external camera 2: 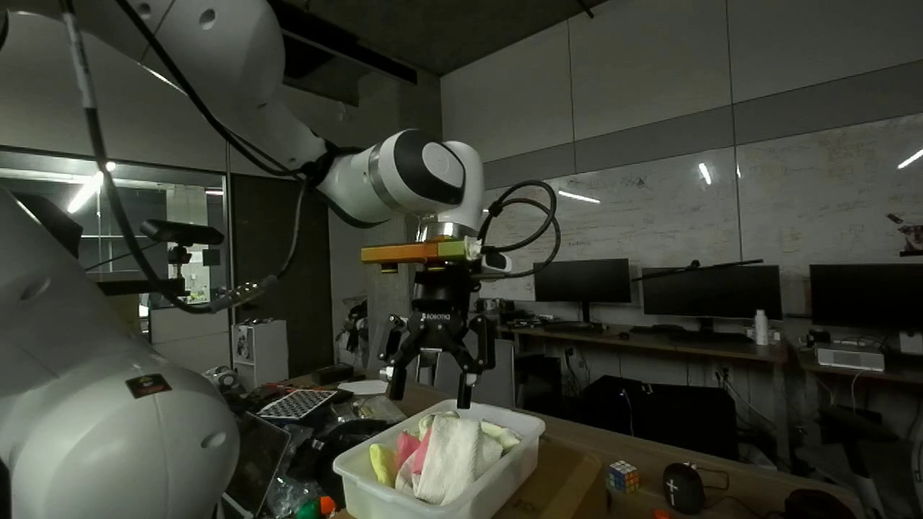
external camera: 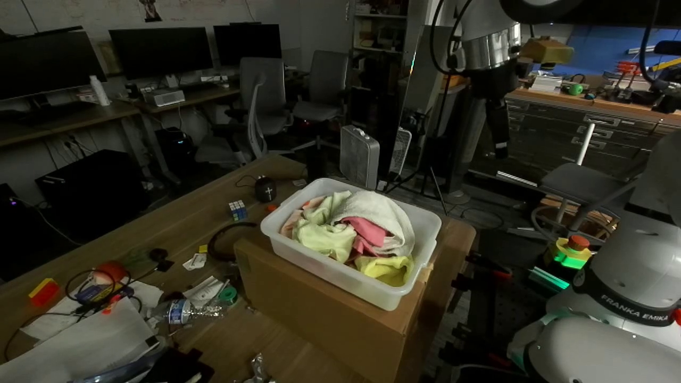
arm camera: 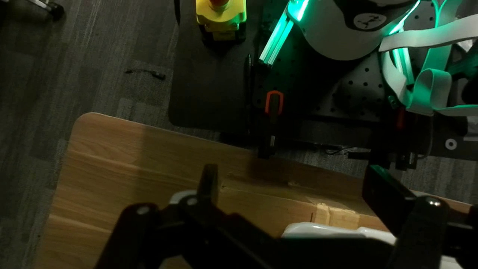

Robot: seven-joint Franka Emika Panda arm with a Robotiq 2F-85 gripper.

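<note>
My gripper point(external camera 2: 430, 391) stands open, its two fingers pointing down and apart, with nothing between them. In exterior view 1 the gripper point(external camera: 501, 148) shows edge-on at the upper right, clear of the white bin point(external camera: 332, 275). The bin holds a heap of cloths: a white towel point(external camera: 389, 220), a pink cloth point(external camera: 365, 231), a pale green cloth point(external camera: 324, 237) and a yellow cloth point(external camera: 387, 271). From the wrist, the open gripper looks down on the table's edge. Only part of the bin point(arm camera: 334, 231) appears there; the cloths are out of that view.
A cardboard box point(external camera: 319, 309) supports the bin on the wooden table. A Rubik's cube point(external camera: 237, 210) and a round black speaker point(external camera: 265, 189) sit behind it. Papers, cables and a plastic bottle point(external camera: 185, 311) clutter the table's left. Bare tabletop point(arm camera: 107, 179) shows in the wrist view.
</note>
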